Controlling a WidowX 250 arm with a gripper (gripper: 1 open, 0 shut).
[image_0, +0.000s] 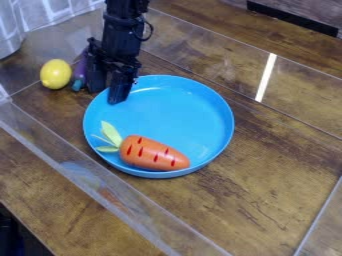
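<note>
My black gripper (107, 78) reaches down from the top over the left rim of a blue plate (187, 115), beside a dark purple object (80, 72), partly hidden behind it. Whether the fingers hold anything is too dark and small to tell. A toy carrot (154, 153) with pale leaves lies on the lower part of the plate. A yellow lemon-like object (56, 74) sits left of the gripper, off the plate.
The wooden table (267, 150) is clear to the right. A white-grey patterned cloth hangs at the top left, and a transparent strip runs along the lower left.
</note>
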